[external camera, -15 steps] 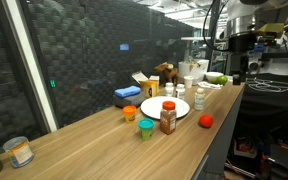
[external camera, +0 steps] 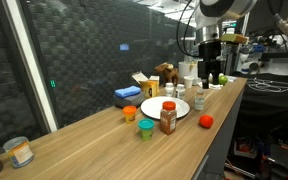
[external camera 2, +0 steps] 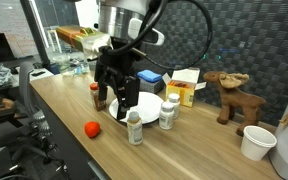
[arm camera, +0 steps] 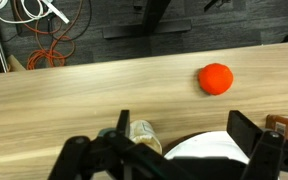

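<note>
With its fingers apart and nothing between them, my gripper hangs over the wooden counter. In the wrist view a bottle with a pale cap (arm camera: 142,132) lies just beside the left finger (arm camera: 115,150), partly covered by it. A white plate (arm camera: 206,146) shows between the fingers, lower down. The red ball-like object (arm camera: 215,79) rests on the counter towards the edge, clear of the fingers. In exterior view 2 the bottle (external camera 2: 134,128) stands upright on the counter, below and to the right of the gripper (external camera 2: 100,84).
An orange-capped jar (external camera: 168,117), a green cup (external camera: 146,128) and an orange cup (external camera: 129,113) stand near the plate. Behind are a toy moose (external camera 2: 238,98), a white cup (external camera 2: 255,143) and another white bottle (external camera 2: 167,115). The counter's left part is bare except for a can and a roll of tape at its left end.
In exterior view 1 the arm has swung left from the right side and now hangs over the counter near the bottle. The objects on the counter have not moved.
</note>
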